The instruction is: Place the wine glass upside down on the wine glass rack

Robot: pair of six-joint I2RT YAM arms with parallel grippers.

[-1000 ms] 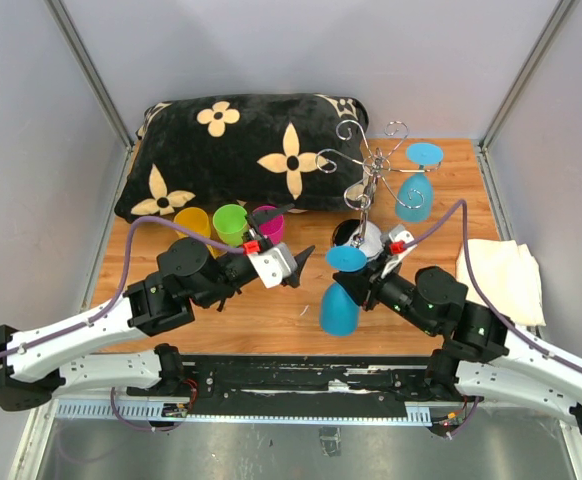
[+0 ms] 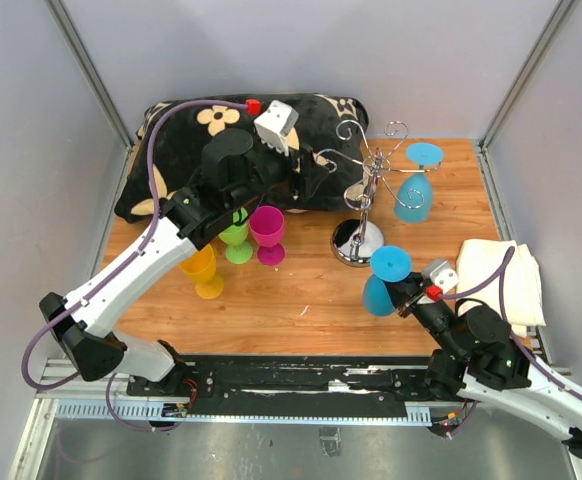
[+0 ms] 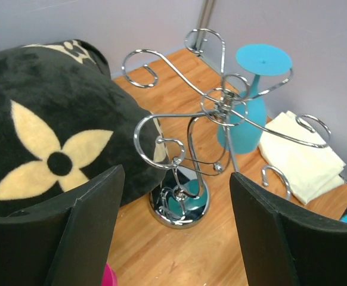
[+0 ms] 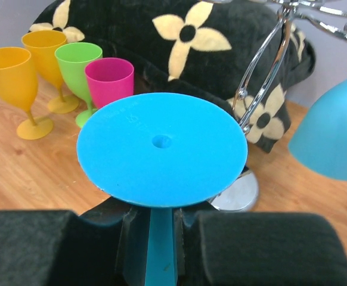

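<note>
A blue wine glass (image 2: 378, 297) hangs upside down in my right gripper (image 2: 401, 290), which is shut on its stem. In the right wrist view the glass's round base (image 4: 161, 149) faces up, above the fingers (image 4: 269, 244). The chrome rack (image 2: 374, 165) stands at the back right with curled hooks. Another blue glass (image 2: 414, 193) hangs upside down from its right-hand arm. My left gripper (image 2: 311, 172) is part open near the rack's left hooks. Nothing shows between its fingers in the left wrist view; the rack (image 3: 224, 110) lies beyond them.
Upright on the table at left stand orange (image 4: 9, 77), green (image 4: 79, 70) and pink (image 4: 110, 80) glasses. A dark flowered cushion (image 2: 191, 150) lies behind. A folded cream cloth (image 2: 501, 280) lies at right. The front middle of the table is clear.
My left gripper has moved up and back toward the rack's left side, away from the right gripper. My right gripper has carried the blue glass to the right.
</note>
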